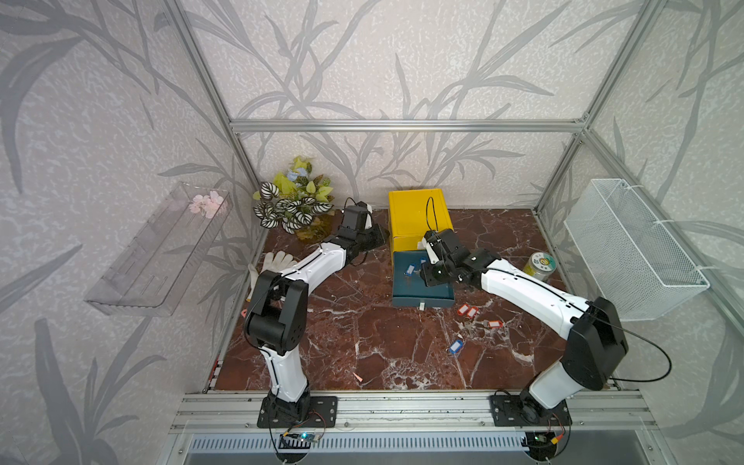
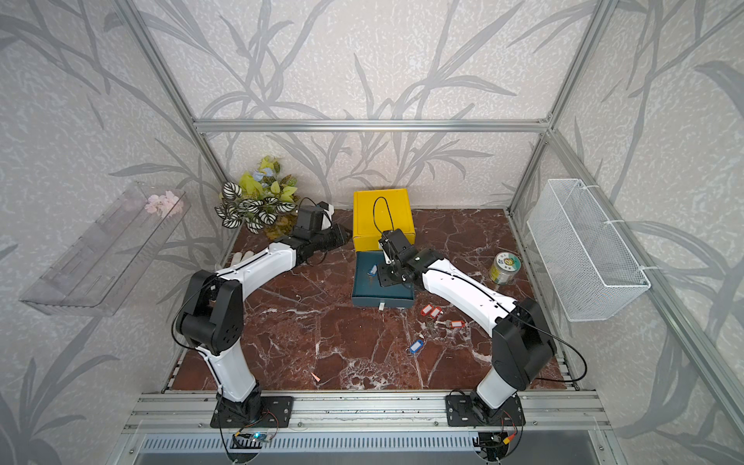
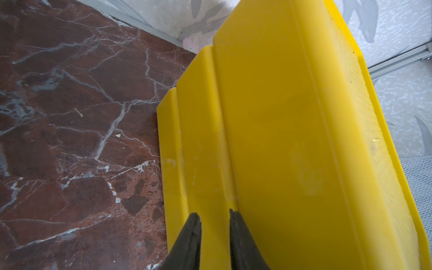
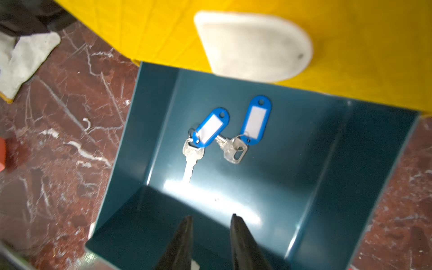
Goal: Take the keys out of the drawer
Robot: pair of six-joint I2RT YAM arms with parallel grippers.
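A blue-grey drawer [image 4: 274, 184] is pulled out of the yellow cabinet [image 2: 380, 204]. Two keys [image 4: 193, 155] with blue tags [image 4: 255, 119] lie on the drawer floor. My right gripper hangs open above the drawer, pointing down, nothing between its fingers. My left gripper is at the cabinet's left side, fingers apart, with the yellow casing [image 3: 279, 135] filling much of the left wrist view.
Red and blue key tags [image 1: 455, 345] lie on the table in front. A plant [image 1: 286, 201] and a glove stand at left, a round can [image 2: 503, 268] at right. The front middle of the table is mostly clear.
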